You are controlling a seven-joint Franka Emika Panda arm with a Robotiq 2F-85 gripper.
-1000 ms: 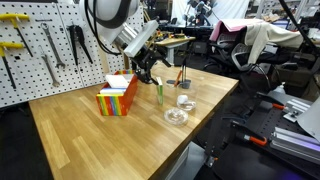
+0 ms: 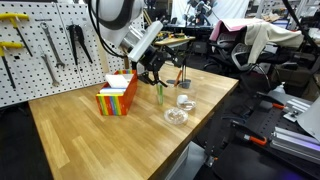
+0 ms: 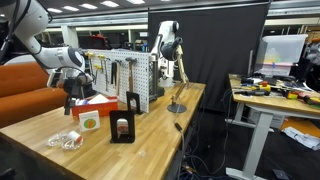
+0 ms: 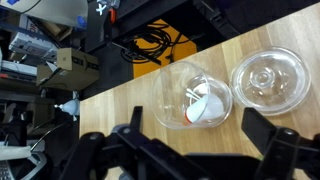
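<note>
My gripper is open in the wrist view, its dark fingers set wide apart with nothing held. Past the fingertips lies a clear cup [image 4: 170,98] with a small white piece [image 4: 207,108] at its right part. To the right of it is a clear round bowl [image 4: 270,79], close to the right finger. In exterior view 1 the gripper [image 2: 154,77] is above the table, beyond the clear bowl [image 2: 176,116]. The small white piece [image 2: 184,101] shows behind that bowl.
A red box [image 2: 118,97] with white contents stands left of the gripper. Exterior view 2 shows two black frames standing upright. The tabletop [image 2: 90,140] is bare at the near left.
The arm has shifted slightly to the right over the last second. The objects on the table look unmoved.
</note>
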